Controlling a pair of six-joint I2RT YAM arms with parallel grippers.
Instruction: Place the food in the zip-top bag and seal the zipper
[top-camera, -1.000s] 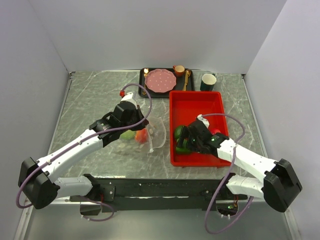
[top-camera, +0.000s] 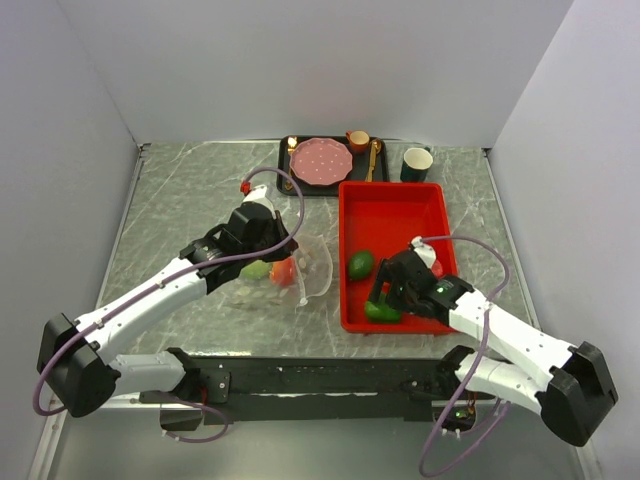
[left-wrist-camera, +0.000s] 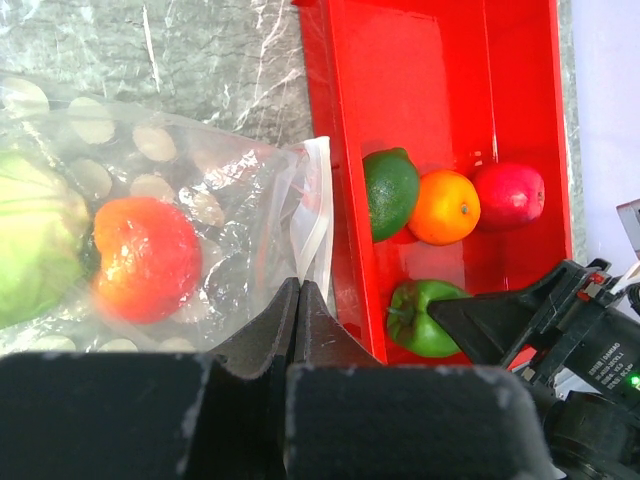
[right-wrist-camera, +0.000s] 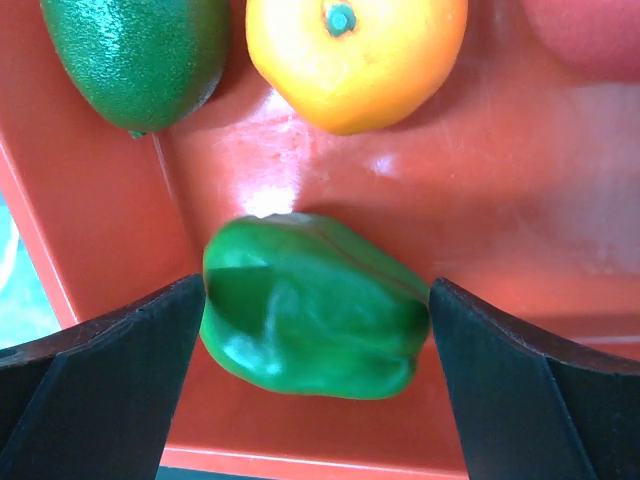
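The clear zip top bag (left-wrist-camera: 240, 190) lies on the table, with green leafy food (left-wrist-camera: 35, 240) and a red tomato (left-wrist-camera: 148, 258) inside. At the bag's mouth, my left gripper is shut, and film and the white zipper strip (left-wrist-camera: 312, 215) meet at its fingertips. A green bell pepper (right-wrist-camera: 310, 310) rests in the red bin (top-camera: 392, 205). Around the pepper stands my right gripper, open, one finger on either side; whether they touch it is unclear. Beside the pepper are a green fruit (left-wrist-camera: 390, 193), an orange (left-wrist-camera: 444, 207) and a red round fruit (left-wrist-camera: 508, 194).
Behind the bin, a black tray (top-camera: 283, 182) carries a pink plate (top-camera: 321, 161), an orange cup (top-camera: 357, 141) and golden cutlery. A dark mug (top-camera: 415, 165) stands to its right. The bin's left wall (left-wrist-camera: 345, 190) rises close beside the bag's mouth. The table's far left is bare.
My right gripper has shifted to the right and slightly toward the front over the bin. More of the green fruit and the pepper shows now. The left arm and the bag look unmoved.
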